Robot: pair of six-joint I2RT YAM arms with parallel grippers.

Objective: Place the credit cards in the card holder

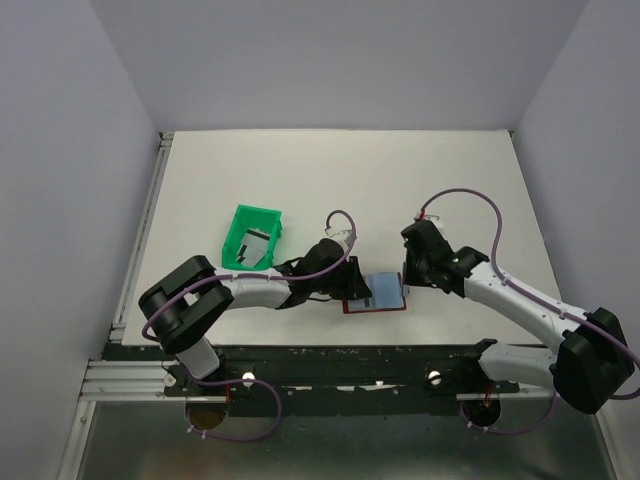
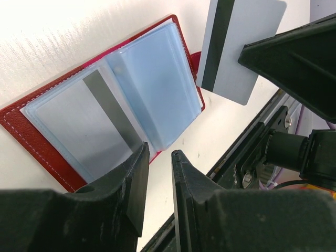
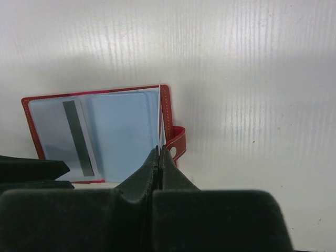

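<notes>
The open card holder (image 1: 383, 293) lies flat on the table, red leather with clear pockets. In the left wrist view, a silver card with a dark stripe (image 2: 84, 128) sits in one pocket, while the blue-tinted pocket (image 2: 160, 79) shows no card. My right gripper is shut on a second silver card (image 2: 241, 44). That card stands nearly edge-on above the holder's right border, by the snap strap. At the holder's near edge, beside the filled pocket, my left gripper is partly open with nothing visible between its fingers.
A green box (image 1: 248, 232) with several cards in it stands to the left, behind the left arm. White table (image 1: 340, 170) is bare behind and to the right of the holder. The table's front edge lies close to the holder.
</notes>
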